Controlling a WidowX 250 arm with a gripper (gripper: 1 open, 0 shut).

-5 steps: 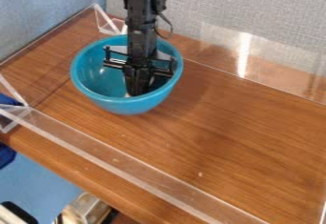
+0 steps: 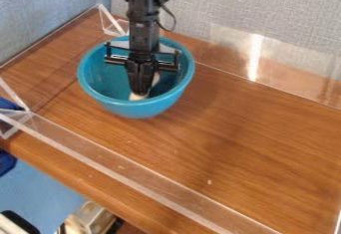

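Note:
A teal bowl sits on the wooden table toward the back left. My black gripper reaches down inside it, with its fingertips low near the bowl's floor. A small pale object shows at the bottom of the bowl by the fingertips, partly hidden by them. The gripper looks shut; I cannot make out anything held between its fingers.
Clear plastic edging runs along the table's left, front and back edges, with a grey wall behind. The wooden surface to the right is clear. Blue and pale items lie beyond the left edge.
My gripper has moved a little left within the bowl, and more of the pale object at the bottom now shows.

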